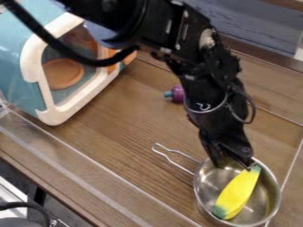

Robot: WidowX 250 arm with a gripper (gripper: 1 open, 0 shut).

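My black gripper (228,152) hangs low over the back rim of a steel pan (211,197) at the lower right, its fingertips close to the pan. It looks shut, with nothing seen between its fingers. A yellow object with green ends (239,191), like a toy vegetable, lies in the pan. The pan's wire handle points up and left.
A light blue and white toy oven (53,106) with an orange disc inside stands at the upper left. A purple object (176,94) lies behind the arm. The wooden table (119,151) is clear in the middle. A wall runs along the back.
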